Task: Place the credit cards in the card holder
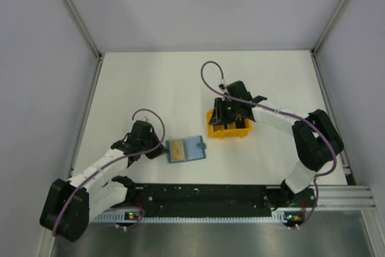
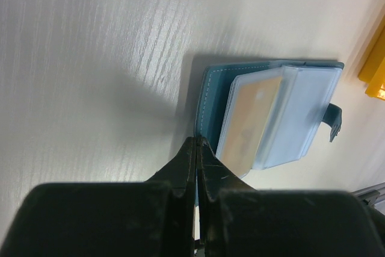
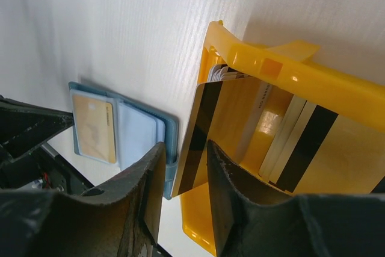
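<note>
The blue card holder (image 1: 186,149) lies unfolded on the table, with a tan card (image 2: 251,126) in its left side and a clear pocket (image 2: 301,112) on its right. At the holder's left edge, my left gripper is shut; whether the thin edge is between its tips cannot be made out. Over the yellow box (image 1: 243,131) my right gripper is part open. A tan card with a black stripe (image 3: 198,126) leans out of the box, just by the right fingertip; no grip on it shows.
More cards (image 3: 334,148) stand in the yellow box, beneath its raised yellow rim (image 3: 337,76). A small gap of bare table separates box and holder. White table surface (image 1: 150,82) lies free behind them.
</note>
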